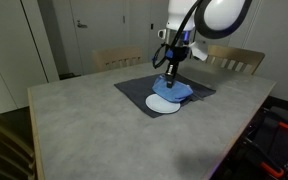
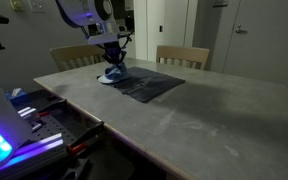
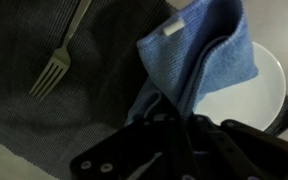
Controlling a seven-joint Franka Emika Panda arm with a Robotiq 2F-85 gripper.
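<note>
A blue cloth (image 3: 199,62) is bunched up between my gripper's fingers, its free part draped over a white plate (image 3: 259,98). In exterior view 1 my gripper (image 1: 170,76) is shut on the cloth (image 1: 174,88), low above the plate (image 1: 164,103). The plate lies partly on a dark placemat (image 1: 136,92). A fork (image 3: 62,55) rests on the dark mat (image 3: 54,115) in the wrist view, beside the cloth. From the other side, exterior view 2 has the cloth (image 2: 115,73) under the gripper. The fingertips are hard to see within the folds.
The long light table (image 1: 84,125) is bare on the left and front in exterior view 1. Wooden chairs (image 1: 234,58) stand along the far side. The same dark mat (image 1: 199,90) extends just right of the cloth.
</note>
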